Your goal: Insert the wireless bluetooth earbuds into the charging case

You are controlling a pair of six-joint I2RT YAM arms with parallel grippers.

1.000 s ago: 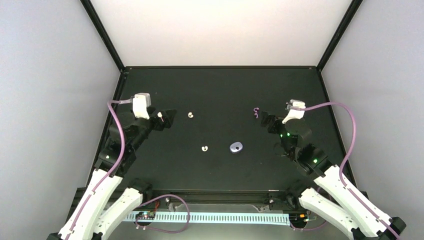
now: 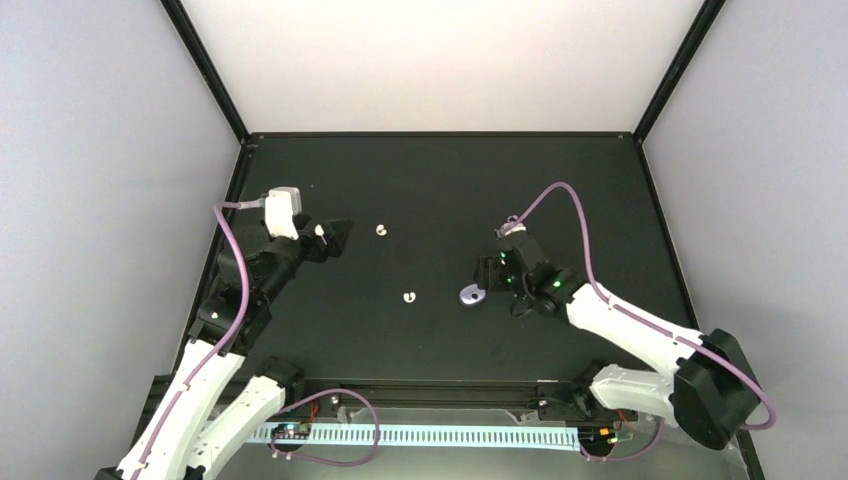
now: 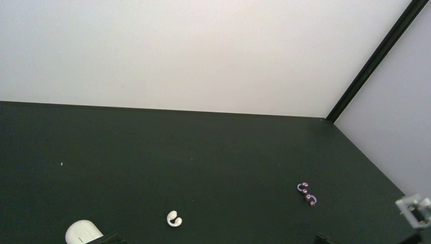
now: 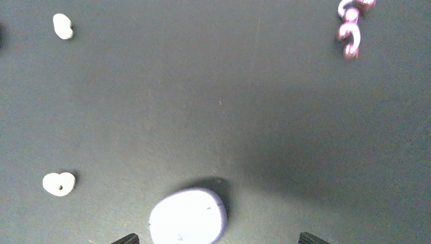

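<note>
The oval charging case point(image 2: 472, 295) lies on the dark table, with my right gripper point(image 2: 482, 268) just above it; in the right wrist view the case point(image 4: 187, 218) sits between the fingertips, which stand apart with nothing held. One white earbud point(image 2: 409, 297) lies left of the case, another point(image 2: 381, 230) farther back, both also seen in the right wrist view. My left gripper point(image 2: 332, 236) hangs open at the left of the table, nothing visible between its fingers.
Purple earbud-like pieces point(image 4: 349, 35) lie toward the back right, mostly hidden in the top view. The middle and back of the table are largely clear. Walls surround the table at back and sides.
My right gripper has moved left and toward the front, from right of the purple pieces to over the charging case. The left arm has not moved.
</note>
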